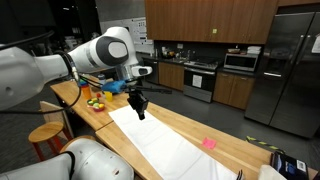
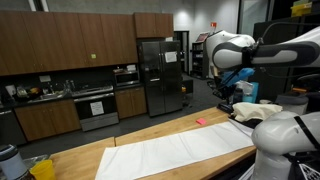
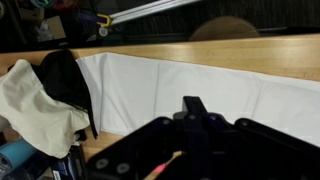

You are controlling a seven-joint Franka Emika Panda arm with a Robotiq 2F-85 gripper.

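My gripper (image 1: 139,106) hangs above the table, with the long white sheet (image 1: 165,140) spread flat below it. In the wrist view the dark gripper reaches in from the bottom, over the white sheet (image 3: 185,88). How far apart its fingers stand is not clear, and no object can be made out in its grasp. A small pink item (image 1: 209,143) lies on the wood beside the sheet; part of this pink item (image 3: 160,168) shows at the lower edge of the wrist view. Cream cloth (image 3: 40,112) and a black cloth (image 3: 65,80) lie by one end of the sheet.
Colourful items (image 1: 96,104) sit at the table's far left, near a wooden stool (image 1: 46,132). A yellow container (image 2: 43,170) stands at one table end. Kitchen counters and a fridge (image 2: 162,72) are in the background. The white sheet itself looks bare.
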